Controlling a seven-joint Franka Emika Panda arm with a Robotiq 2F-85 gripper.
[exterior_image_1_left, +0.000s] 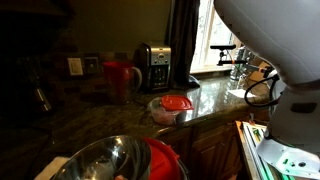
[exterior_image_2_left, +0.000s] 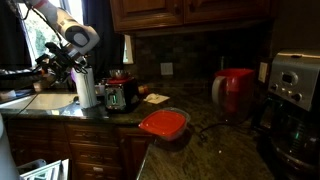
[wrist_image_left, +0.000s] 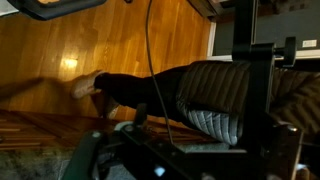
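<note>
Dark parts of my gripper run along the bottom of the wrist view; the gap between its fingers is too dark to make out. Beyond it are a wooden floor and a person's legs, not the counter. On the counter sits a clear bowl (exterior_image_1_left: 162, 114) with a red lid (exterior_image_1_left: 177, 102) on or against it; the other exterior view shows the red lid (exterior_image_2_left: 163, 123) tilted over the bowl. A red pitcher (exterior_image_1_left: 122, 80) stands against the back wall, away from the arm.
A silver coffee maker (exterior_image_1_left: 155, 68) stands behind the bowl. In the near foreground are a metal bowl (exterior_image_1_left: 103, 160) and a red pot (exterior_image_1_left: 164, 160). A chrome appliance (exterior_image_2_left: 293, 88) fills the right side of the second exterior view. Open counter (exterior_image_2_left: 200, 150) lies before the bowl.
</note>
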